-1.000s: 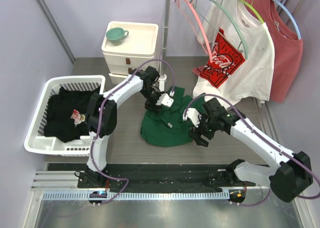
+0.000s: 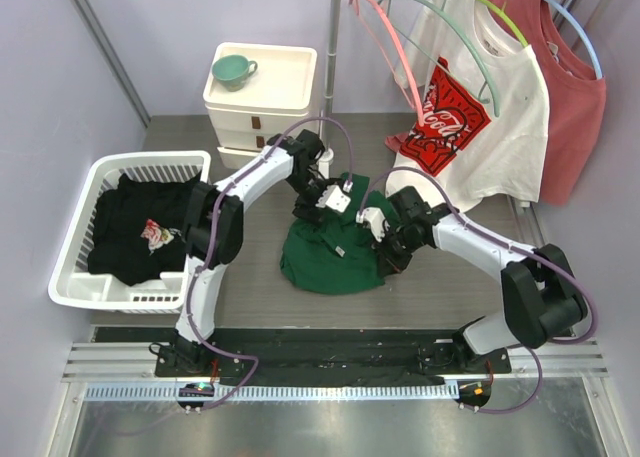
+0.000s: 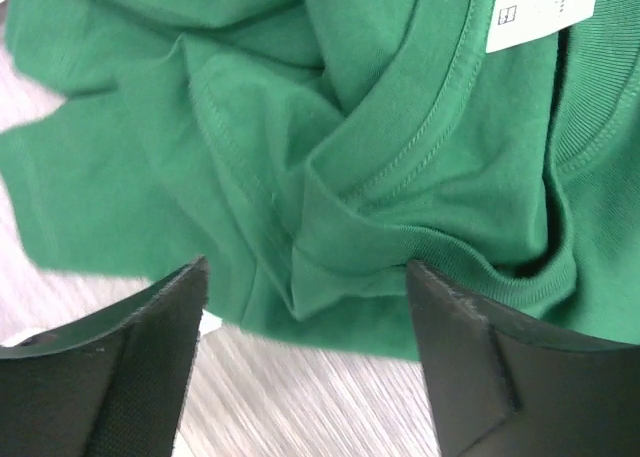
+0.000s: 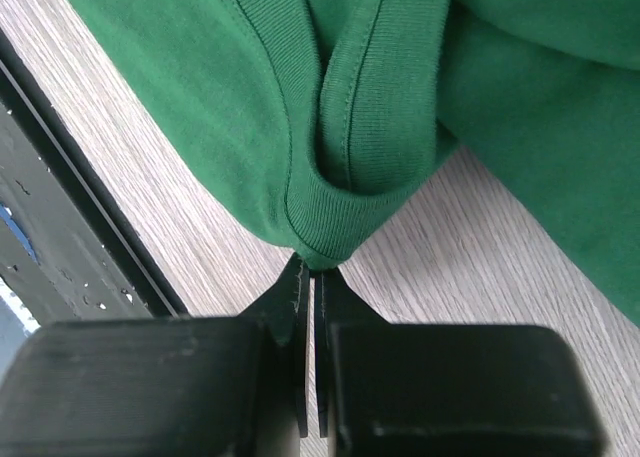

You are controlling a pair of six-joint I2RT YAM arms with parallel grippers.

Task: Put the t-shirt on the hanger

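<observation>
A green t-shirt (image 2: pixel 322 257) lies crumpled on the grey floor, with a white label (image 3: pixel 540 7) showing. My left gripper (image 2: pixel 314 205) is low over its upper left part, fingers apart, cloth beneath and between them. My right gripper (image 2: pixel 390 257) is at the shirt's right edge, shut, with the tip of a folded ribbed band at its fingertips. Empty pink (image 2: pixel 390 37) and mint hangers (image 2: pixel 470 52) hang on the rail, beside shirts on other hangers.
A white basket (image 2: pixel 70 247) of dark clothes stands at the left. A white drawer unit (image 2: pixel 260 87) with a teal cup (image 2: pixel 233 69) stands at the back. A white shirt (image 2: pixel 500 147) hangs low at the back right. Bare floor lies around the green shirt.
My right arm has swung inward, its gripper shifting slightly left onto the shirt's edge. My left gripper has shifted slightly.
</observation>
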